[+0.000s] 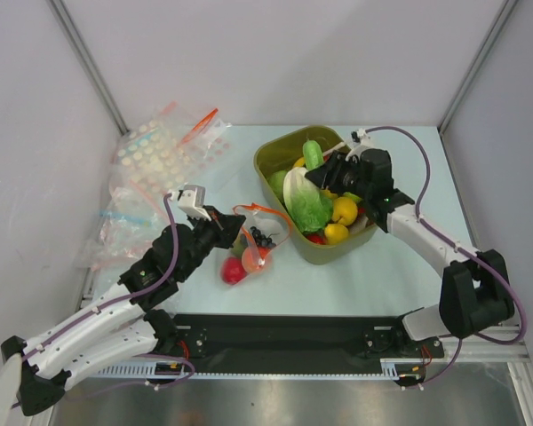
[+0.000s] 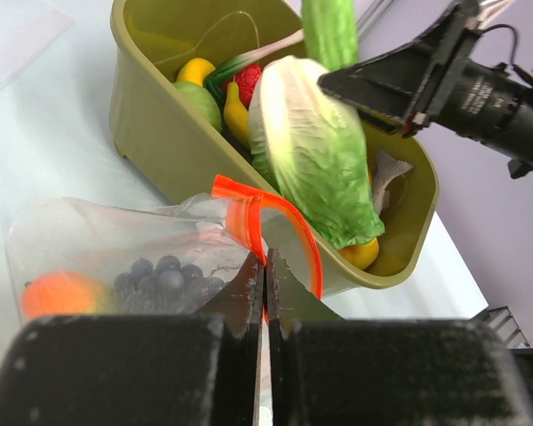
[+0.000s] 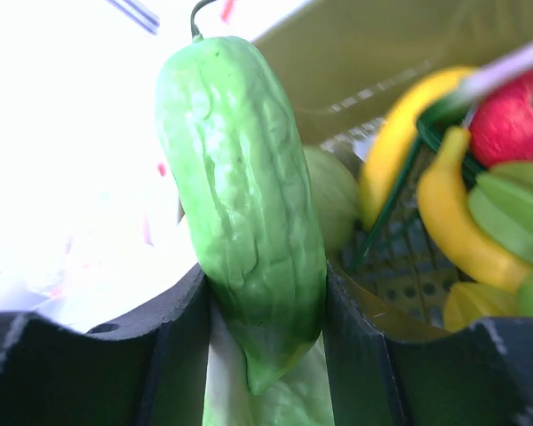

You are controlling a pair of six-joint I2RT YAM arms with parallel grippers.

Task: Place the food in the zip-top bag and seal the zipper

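My right gripper is shut on a green cucumber (image 3: pixel 240 177), lifted above the olive bin (image 1: pixel 320 252) beside a lettuce (image 1: pixel 307 204). My left gripper is shut at the orange-rimmed opening of a clear zip bag (image 2: pixel 115 231) left of the bin; whether it pinches the rim is hard to tell. The bag holds dark grapes (image 2: pixel 169 280), a peach-orange fruit (image 1: pixel 256 259), a red fruit (image 1: pixel 234 271) and something green.
Other clear bags (image 1: pixel 155 160) lie flat at the back left. The bin also holds yellow fruits (image 1: pixel 345 211) and other items. The table is clear at the front right.
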